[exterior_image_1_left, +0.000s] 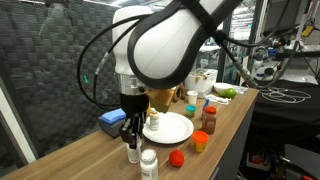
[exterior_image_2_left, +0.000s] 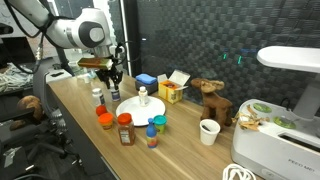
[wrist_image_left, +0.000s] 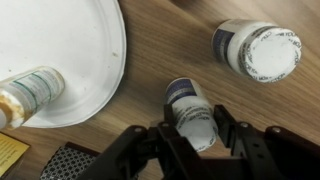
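A white-capped bottle with a dark label (wrist_image_left: 186, 98) is between the fingers of my gripper, which is shut on it. In exterior view 1 this bottle (exterior_image_1_left: 134, 153) shows just under the gripper (exterior_image_1_left: 133, 138). In exterior view 2 the bottle (exterior_image_2_left: 115, 92) stands below the dark fingers, left of the plate. I cannot tell whether its base touches the table. A second white-capped bottle (wrist_image_left: 258, 48) stands apart, beside the held one. The white plate (wrist_image_left: 110, 60) lies on the other side, with a bottle (wrist_image_left: 35, 92) on it.
A red ball-like item (exterior_image_1_left: 176, 158), an orange cup (exterior_image_1_left: 200, 141) and a brown-red jar (exterior_image_2_left: 125, 128) stand along the near table edge. Beyond the plate are a yellow box (exterior_image_2_left: 173, 86) and a brown toy animal (exterior_image_2_left: 212, 98). Bare wood (exterior_image_1_left: 75, 160) lies left of the gripper.
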